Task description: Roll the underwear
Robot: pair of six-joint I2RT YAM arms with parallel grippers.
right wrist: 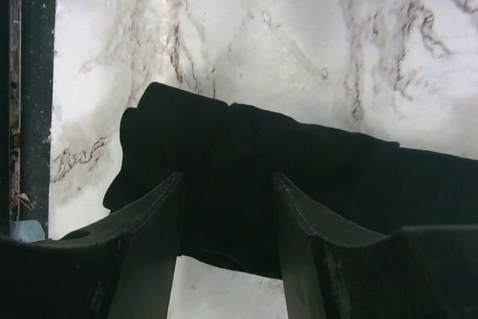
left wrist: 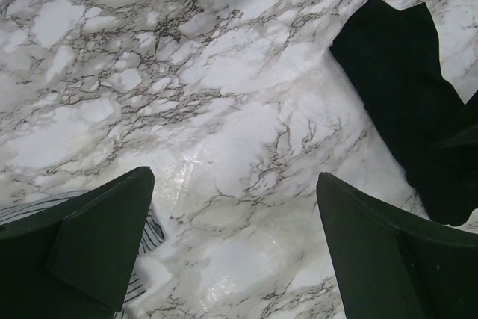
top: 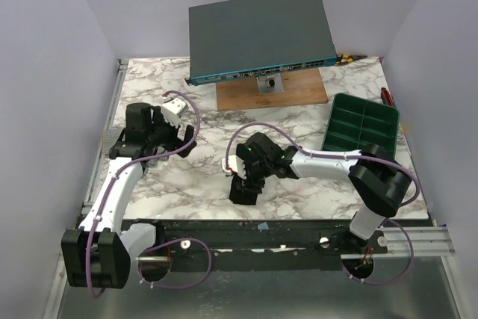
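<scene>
The black underwear [top: 243, 196] lies as a long folded strip on the marble table, its near end under my right gripper [top: 248, 183]. In the right wrist view that end [right wrist: 172, 125] looks bunched, and the right gripper is over it with fingers apart; whether they touch the cloth is unclear. My left gripper [top: 183, 136] stands open to the upper left of the underwear, nothing between its fingers. In the left wrist view the cloth [left wrist: 396, 80] lies to the right of those fingers.
A striped cloth [left wrist: 60, 198] lies under the left arm. A green divided bin [top: 362, 121] is at the right, a monitor [top: 258, 31] on a wooden board [top: 299, 91] at the back. The table's front edge is just below the underwear.
</scene>
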